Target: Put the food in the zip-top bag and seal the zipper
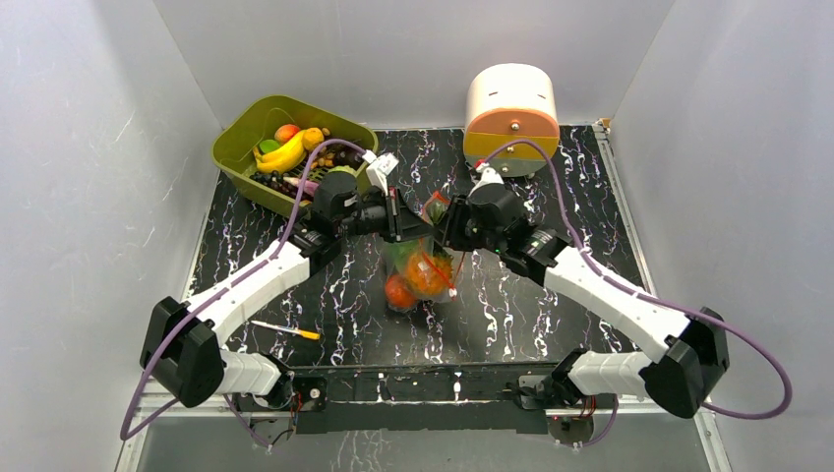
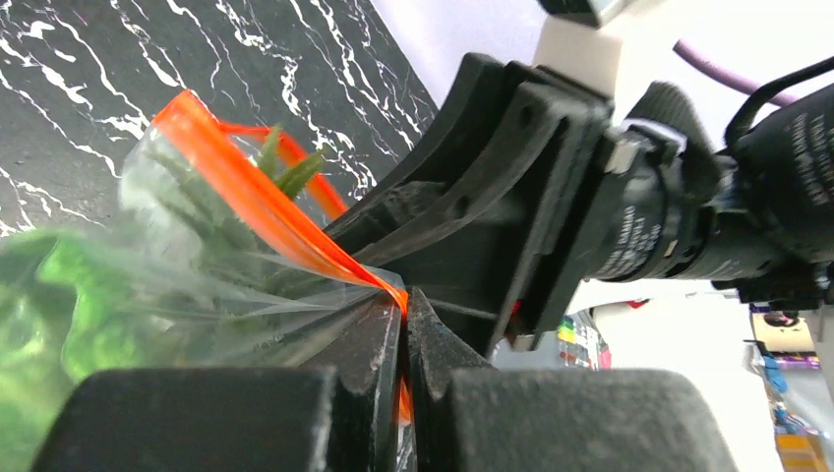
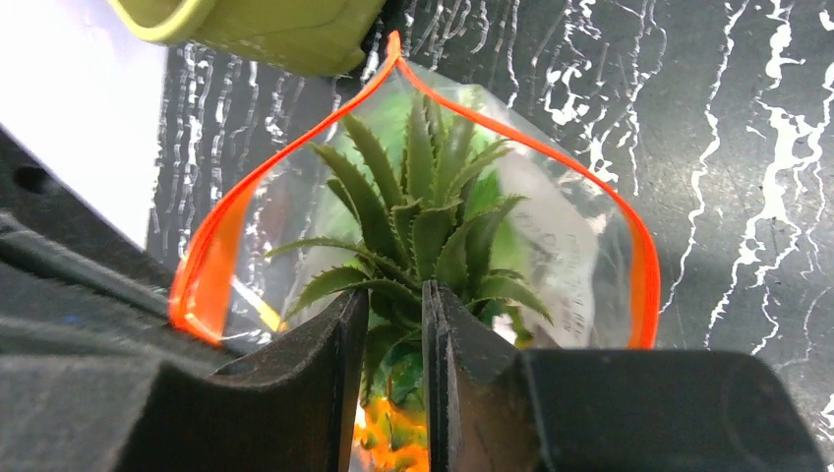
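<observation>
The clear zip top bag point(image 3: 561, 226) has an orange rim, which gapes in the right wrist view. A pineapple point(image 3: 423, 221) stands inside, its leafy crown up at the mouth. Lower in the bag lies a round orange-red fruit point(image 1: 398, 294), and something green shows through the plastic. My left gripper is shut on the orange rim at one side. My right gripper has its fingers parted over the bag mouth, in front of the crown's lower leaves; whether they touch the leaves cannot be told. From above, both grippers cover part of the mouth.
At the back left stands a green basket point(image 1: 228, 149) of fruit. A white, orange and yellow drawer box point(image 1: 510, 108) is at the back right. A marker point(image 1: 295, 330) lies front left. The countertop right of the bag is clear.
</observation>
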